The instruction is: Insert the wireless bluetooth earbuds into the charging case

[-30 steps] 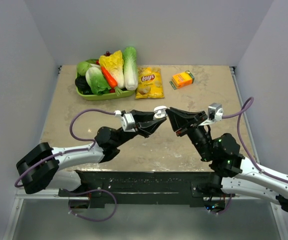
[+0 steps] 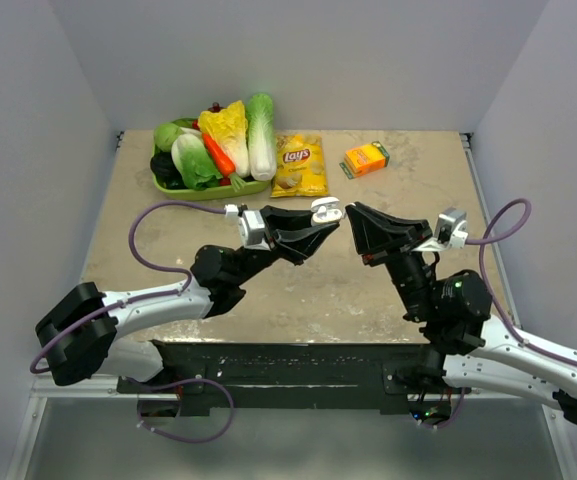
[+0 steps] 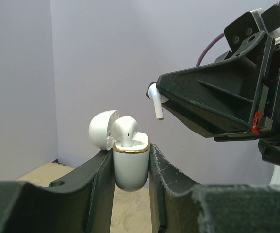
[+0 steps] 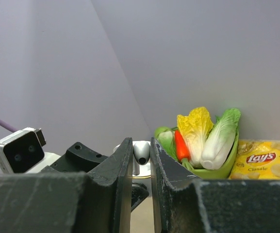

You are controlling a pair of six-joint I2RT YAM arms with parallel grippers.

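The white charging case (image 3: 131, 167) is held upright in my left gripper (image 2: 318, 225), lid (image 3: 101, 130) open, with one earbud (image 3: 124, 128) standing in it, its stem down. My right gripper (image 2: 355, 212) is shut on a second white earbud (image 3: 156, 102), held just above and to the right of the case in the left wrist view, stem pointing down. In the right wrist view that earbud (image 4: 141, 152) sits between the fingertips and partly covers the case behind it.
A green basket of vegetables (image 2: 171, 182), a yellow Lays bag (image 2: 300, 170) and a small orange-yellow box (image 2: 366, 158) lie at the back. The table (image 2: 148, 250) is otherwise mostly clear.
Both grippers have moved slightly to the right in the top view; the right one has drawn a little away from the case, opening a small gap.
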